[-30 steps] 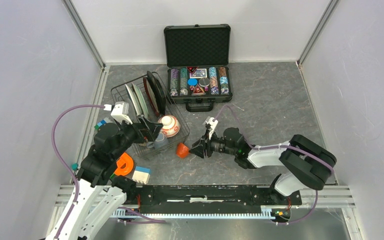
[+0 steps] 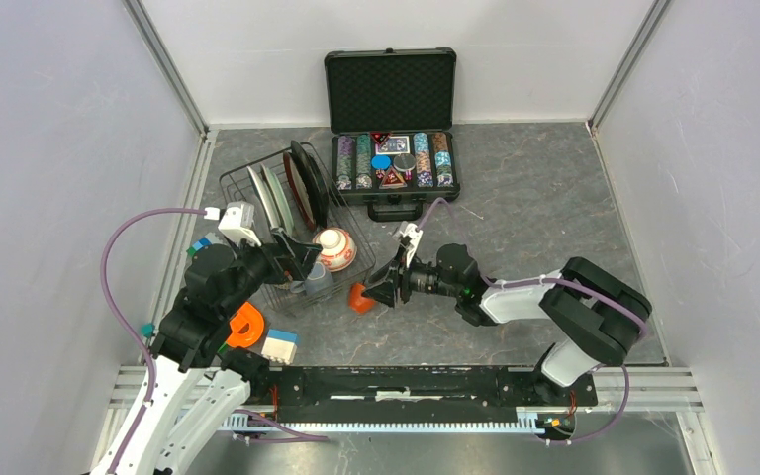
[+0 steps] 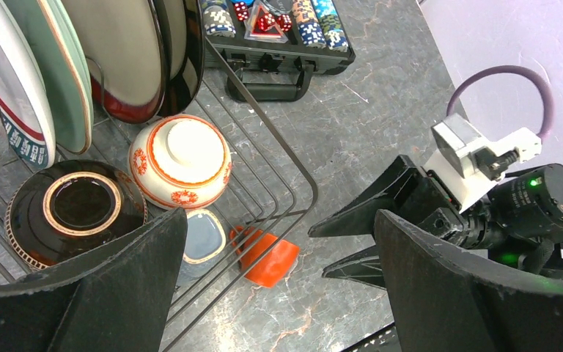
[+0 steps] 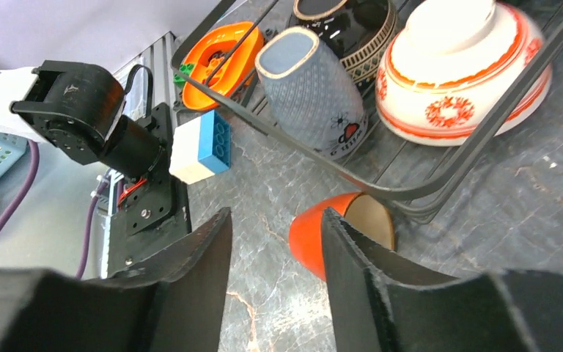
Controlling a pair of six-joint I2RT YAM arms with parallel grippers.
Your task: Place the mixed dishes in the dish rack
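The wire dish rack holds upright plates, a red-patterned white bowl, an upturned black bowl and a grey-blue cup. An orange cup lies on its side on the floor beside the rack's front corner. My left gripper is open over the rack. My right gripper stands just right of the orange cup, fingers apart; in the right wrist view the cup shows just beyond them, not held.
An open poker chip case stands behind the rack. Orange toys and a white-blue block lie front left. The floor right of the right arm is clear.
My right gripper has moved in slightly toward the orange cup, with its arm shifted to the left. The left arm stays still.
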